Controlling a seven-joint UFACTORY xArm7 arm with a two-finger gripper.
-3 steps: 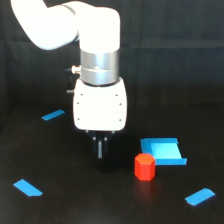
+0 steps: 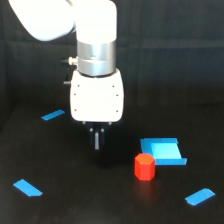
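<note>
My gripper [image 2: 96, 136], a white housing under a silver wrist, hangs in the upper middle with its dark fingers pointing down; their opening is too dark to make out. To its lower right a red hexagonal block [image 2: 144, 166] stands on the black surface. Just behind that block is a light-blue square [image 2: 168, 151] with darker blue tape along its edges.
Short blue tape strips lie at the left back [image 2: 53, 114], front left [image 2: 27, 188] and front right [image 2: 200, 197]. The rest of the dark surface looks clear, with a dark backdrop behind.
My gripper has moved slightly up and to the left. The red block and the blue square have not moved.
</note>
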